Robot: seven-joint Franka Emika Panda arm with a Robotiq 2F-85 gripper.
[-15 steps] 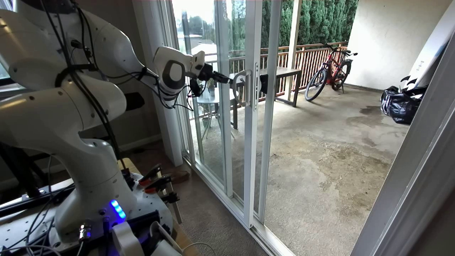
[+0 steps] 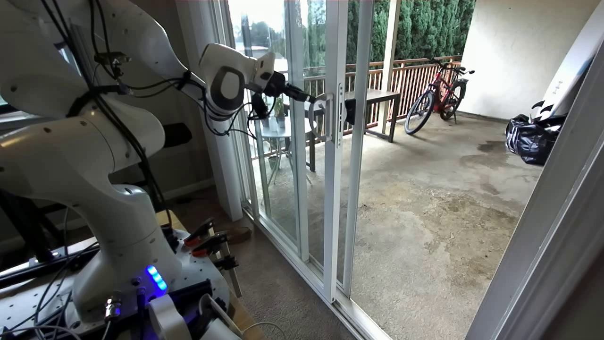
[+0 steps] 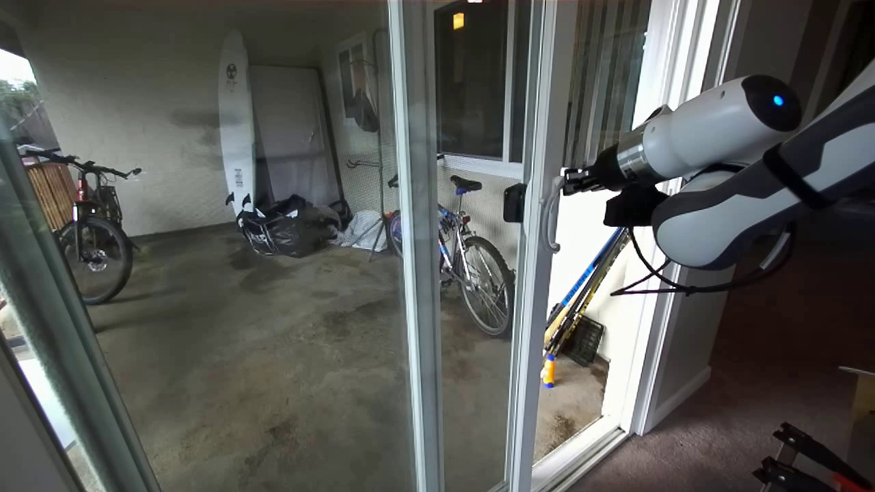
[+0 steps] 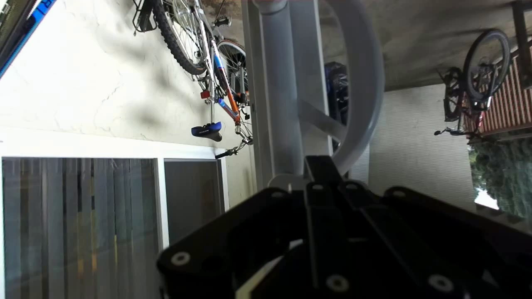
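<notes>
A sliding glass door with a white frame (image 2: 331,198) stands partly open onto a patio. Its pale curved handle (image 3: 551,228) is mounted upright on the door's edge; in the wrist view the handle's bow (image 4: 370,74) arches beyond my fingers. My gripper (image 2: 313,99) is at the upper end of the handle, on the room side. The black fingers (image 4: 324,172) are closed together, and nothing shows between them. In the wrist view their tips overlap the handle's end; whether they touch it, I cannot tell.
Outside are a red bicycle (image 2: 439,96), a dark table (image 2: 373,96) and black bags (image 2: 532,139). Clamps (image 2: 209,243) stick out from my base's table. The doorway's patio floor (image 2: 419,243) is clear.
My arm has risen, and the gripper has moved upward and slightly towards the door, from beside the handle's upper curve to its top end. The door stands where it was.
</notes>
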